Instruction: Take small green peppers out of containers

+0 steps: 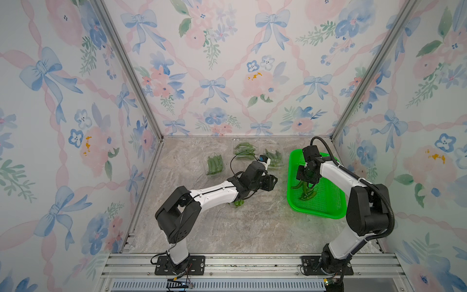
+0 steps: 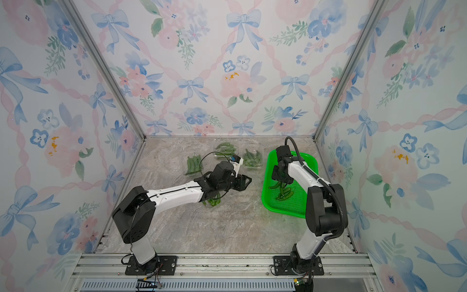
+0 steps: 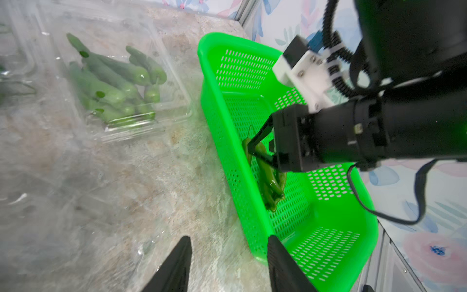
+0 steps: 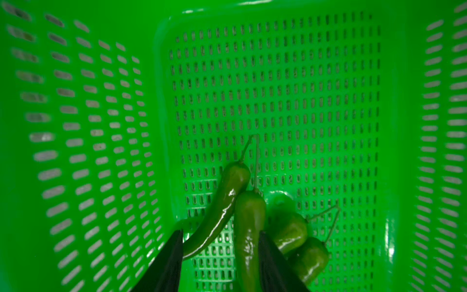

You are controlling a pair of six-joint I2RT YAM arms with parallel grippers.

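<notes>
Several green peppers lie in the bright green basket [image 4: 272, 97]. Two joined at their stems, a curved pepper [image 4: 221, 209] and a straight pepper [image 4: 249, 214], rest beside two more peppers on its floor. Down inside the basket, my right gripper is open; the straight pepper lies in the gap between its spread fingers, with space to the left finger. To the left of the basket, my left gripper hangs open and empty above the table. More peppers sit in a clear container [image 3: 116, 82] in the left wrist view.
Other clear boxes of peppers, a left box [image 1: 214, 164] and a back box [image 1: 244, 150], stand behind the left arm. Loose-looking peppers [image 1: 238, 202] show partly under that arm. The table front [image 1: 253, 231] is bare. The basket's near wall [image 3: 233, 160] rises between the two grippers.
</notes>
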